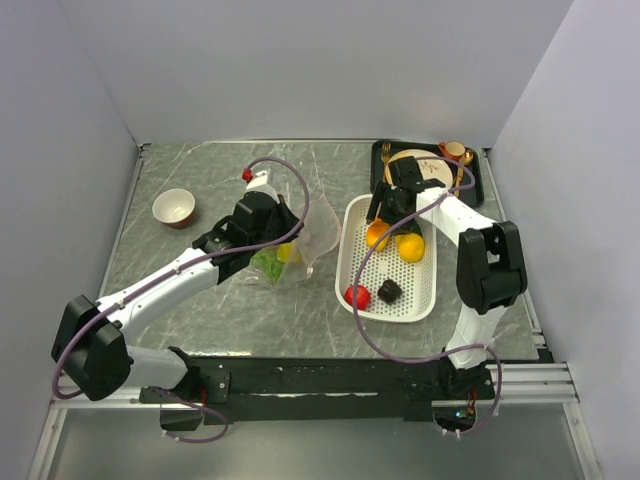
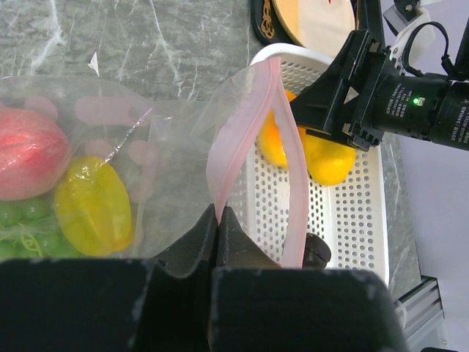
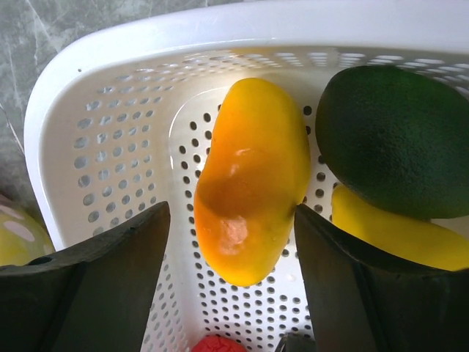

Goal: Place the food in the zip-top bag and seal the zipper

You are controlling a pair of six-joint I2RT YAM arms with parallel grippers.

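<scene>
My left gripper is shut on the zipper edge of the clear bag (image 2: 176, 169), whose pink strips rise from the fingers. Inside the bag lie a red item (image 2: 28, 154), a yellow food (image 2: 92, 205) and green grapes (image 2: 33, 235). In the white basket (image 1: 347, 270), my right gripper is part open, its fingertips either side of an orange mango (image 3: 249, 147). Beside that are a dark green avocado (image 3: 392, 139) and a rounded yellow fruit (image 3: 396, 231). A red food (image 1: 358, 297) and a dark item (image 1: 390, 291) sit lower in the basket.
A bowl (image 1: 174, 206) stands at the left. A black tray (image 1: 475, 200) with plate, cutlery and cup sits at the back right, close behind the basket. Bare counter is free at the front left.
</scene>
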